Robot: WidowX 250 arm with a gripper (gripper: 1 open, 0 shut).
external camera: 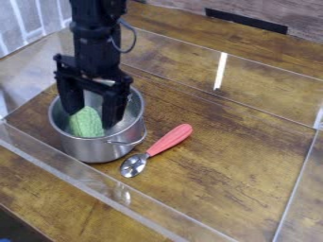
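My black gripper (pixel 93 95) stands open over a steel pot (pixel 101 146) at the left, its fingers at or just inside the rim. A pale green corn-like vegetable (pixel 85 121) lies in the pot, partly hidden by the gripper. A spoon with a pink handle (pixel 172 136) and a metal bowl lies on the wooden table just right of the pot.
The wooden table (pixel 240 123) is mostly clear on the right and at the back. Clear panels or edges run along the left and front. A white strip (pixel 221 69) lies at the back.
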